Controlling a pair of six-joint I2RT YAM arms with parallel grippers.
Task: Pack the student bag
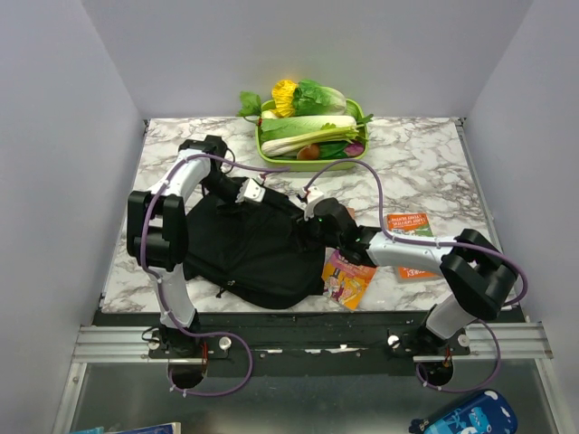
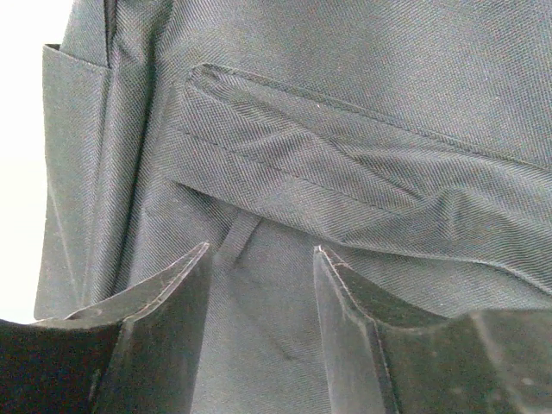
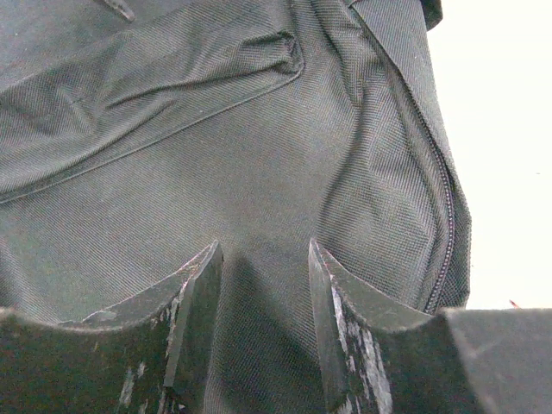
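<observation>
A black fabric bag (image 1: 253, 262) lies flat on the marble table, a zip along one side in the right wrist view. My left gripper (image 1: 237, 201) is low over its upper left, fingertips (image 2: 194, 272) apart just below a folded flap (image 2: 285, 164), nothing seen between them. My right gripper (image 1: 306, 231) is at the bag's right side, fingertips (image 3: 328, 276) apart on or just over the fabric, with none clearly gripped. Colourful books (image 1: 348, 286) (image 1: 412, 271) lie right of the bag, the nearer partly hidden.
A green basket (image 1: 308, 163) of vegetables stands at the back centre. The table's back right is clear marble (image 1: 425, 163). A blue pencil case (image 1: 461, 416) sits below the front edge at bottom right.
</observation>
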